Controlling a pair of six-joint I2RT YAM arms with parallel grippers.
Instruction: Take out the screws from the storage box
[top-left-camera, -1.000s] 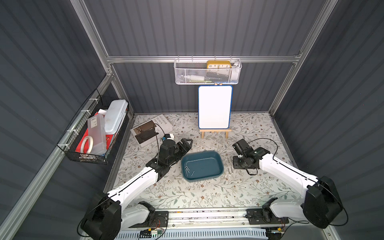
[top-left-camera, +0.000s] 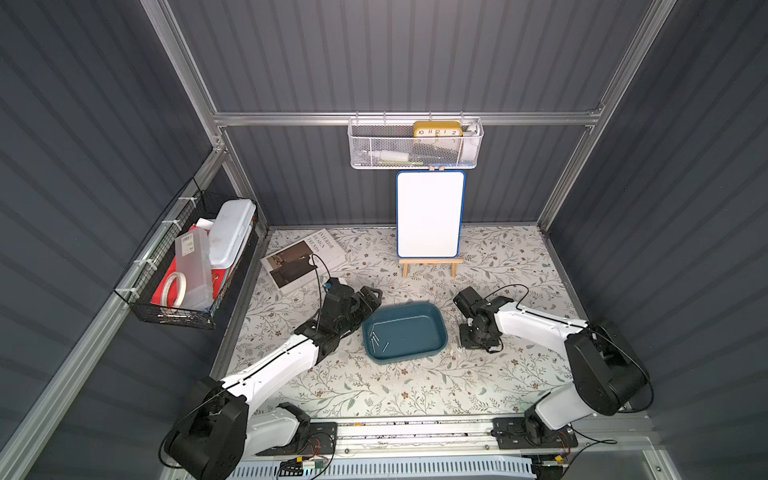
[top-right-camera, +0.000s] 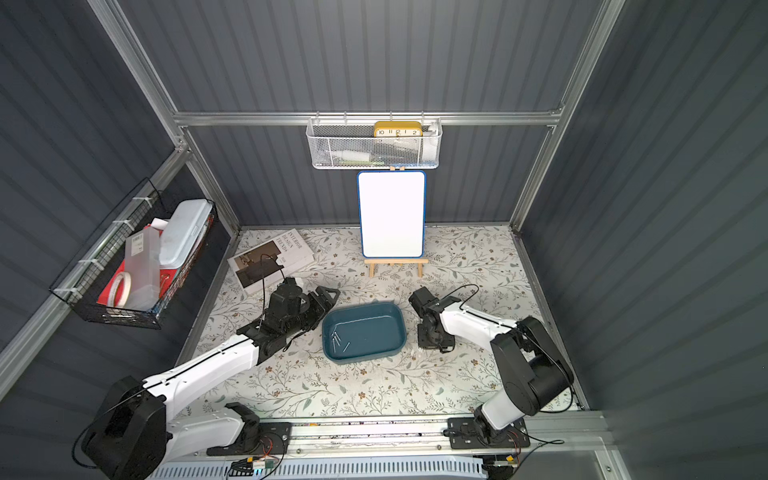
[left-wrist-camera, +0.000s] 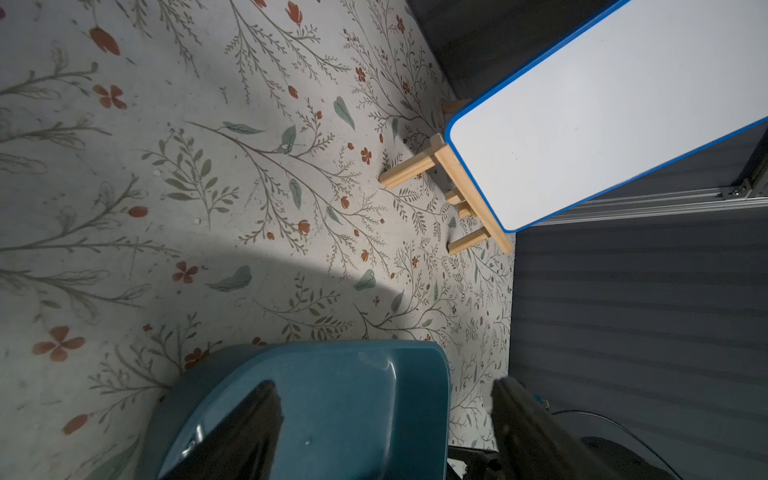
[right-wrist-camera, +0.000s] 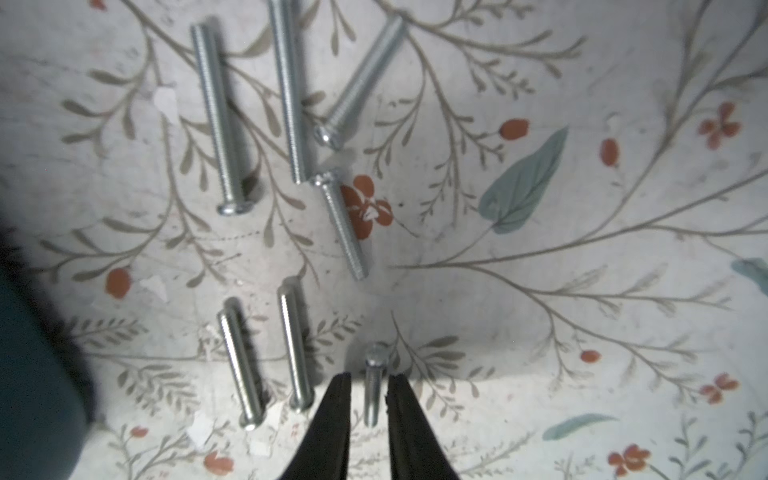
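The teal storage box (top-left-camera: 408, 336) holds several screws (top-left-camera: 374, 340) at its left. Beside it on the table, the right wrist view shows several screws (right-wrist-camera: 216, 120) lying loose. My right gripper is low over the table right of the box, fingers part open around a short screw (right-wrist-camera: 372, 400); whether it touches is unclear. My left gripper is open, raised over the box's left end, nothing seen between its fingers.
A whiteboard (top-left-camera: 429, 212) on a wooden easel stands behind the box. A book (top-left-camera: 304, 260) lies at back left. Baskets (top-left-camera: 414, 160) hang on the walls. The back-right table is clear.
The right arm has moved leftward and down to just right of the box. My left gripper has shifted slightly downward.
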